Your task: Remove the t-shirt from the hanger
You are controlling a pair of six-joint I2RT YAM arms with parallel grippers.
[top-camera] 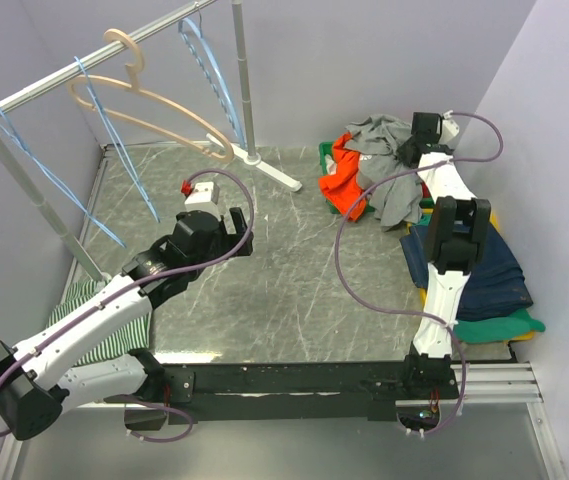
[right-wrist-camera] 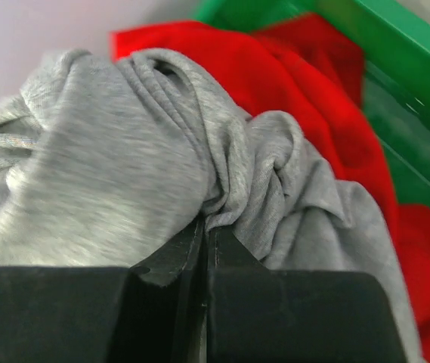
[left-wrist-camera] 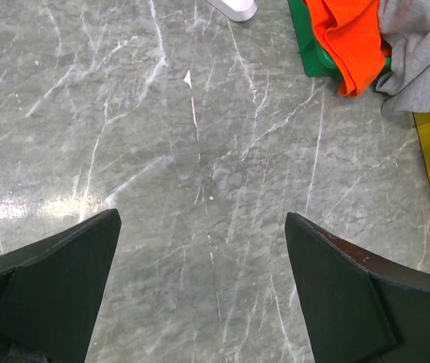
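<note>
The grey t-shirt [top-camera: 389, 180] lies heaped over the green basket [right-wrist-camera: 396, 45] at the back right, among red and orange clothes [top-camera: 339, 180]. My right gripper is at the heap, shut on a fold of grey cloth. My left gripper is open and empty over the bare floor near the rack. A wooden hanger [top-camera: 149, 105] hangs on the rail with no garment on it.
Blue plastic hangers [top-camera: 214, 70] hang on the rail. Folded dark clothes [top-camera: 474, 280] in a yellow tray lie along the right wall. Striped cloth [top-camera: 109, 340] lies bottom left. The middle floor [top-camera: 274, 290] is clear.
</note>
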